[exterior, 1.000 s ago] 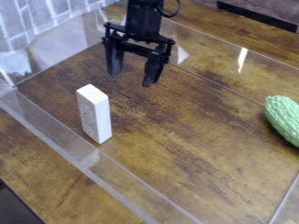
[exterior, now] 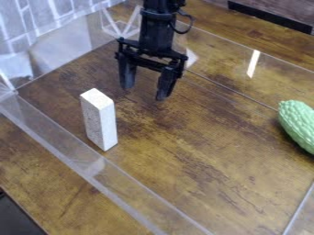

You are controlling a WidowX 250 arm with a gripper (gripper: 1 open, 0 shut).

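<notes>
My black gripper [exterior: 146, 76] hangs open over the upper middle of the wooden table, its two fingers apart with nothing between them. A white upright block [exterior: 99, 119] stands on the left, below and to the left of the gripper. A green bumpy vegetable-like object [exterior: 297, 124] lies at the right edge, partly out of view.
Clear plastic walls [exterior: 73, 157] border the work area. The wooden table [exterior: 196, 174] is bare in the middle and front. A white curtain [exterior: 37, 32] hangs at the back left.
My gripper has shifted slightly to the right and downward in the picture over the last second. The block and the green object have not moved.
</notes>
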